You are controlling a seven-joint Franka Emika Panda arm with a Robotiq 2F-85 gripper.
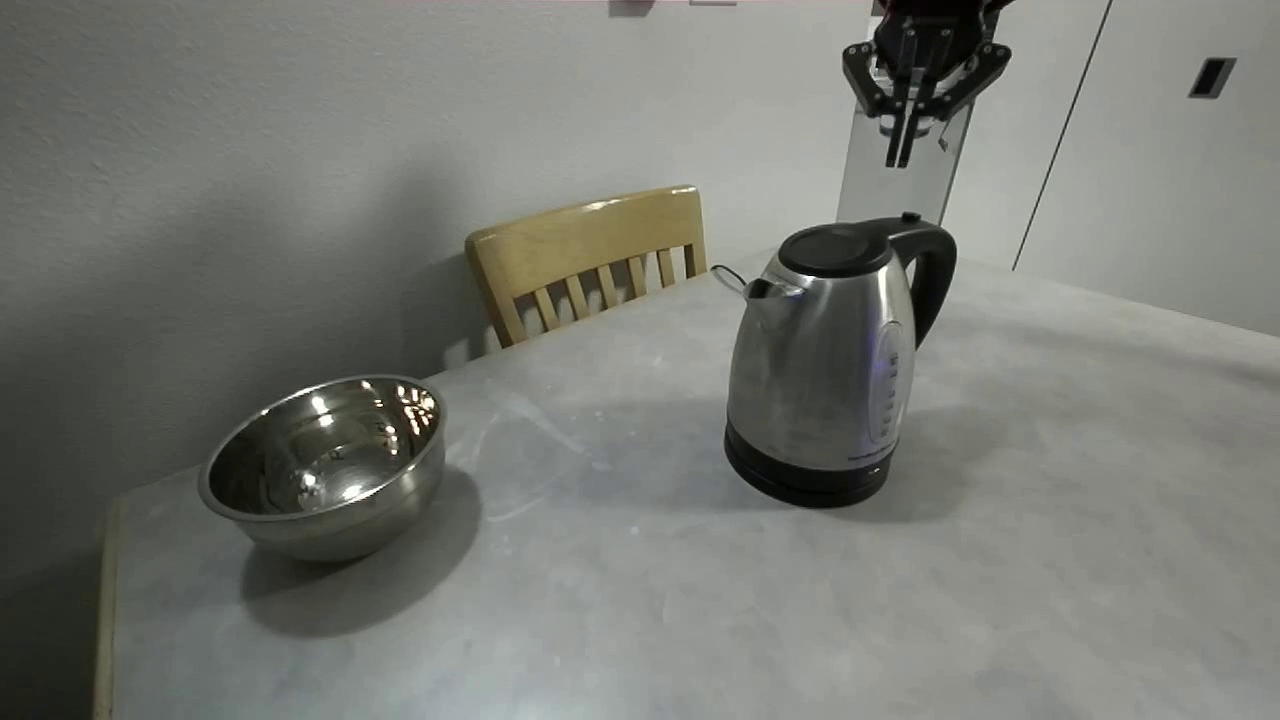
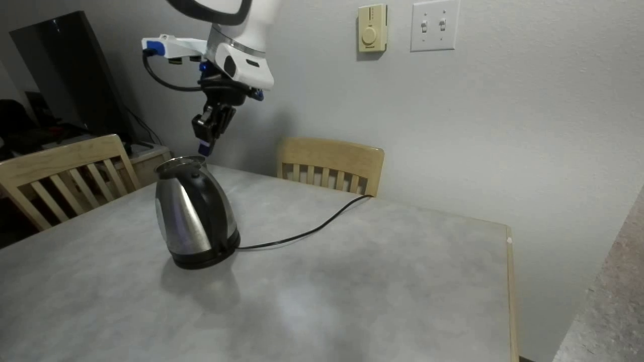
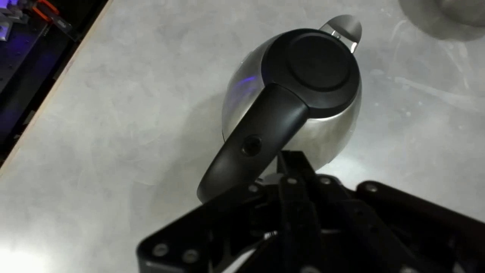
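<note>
A steel kettle [image 1: 816, 372] with a black base, lid and handle [image 1: 933, 270] stands upright on the grey table. Above the handle side of it hangs my gripper [image 1: 899, 162], pointing down, fingers drawn together and nothing showing between them. Clear space separates the fingertips from the kettle in exterior view 1. Seen from the wrist, the black lid [image 3: 318, 63] lies ahead and the handle [image 3: 254, 141] slants just left of the gripper. A shiny metal bowl [image 1: 330, 522], empty as far as shows, sits at the table's left.
A black cord [image 2: 305, 234] runs from the kettle's base to the table edge by a wooden chair [image 2: 332, 154]. Another chair [image 2: 66, 166] stands at the far left. Bare tabletop [image 1: 624, 612] lies between bowl and kettle and in front of both.
</note>
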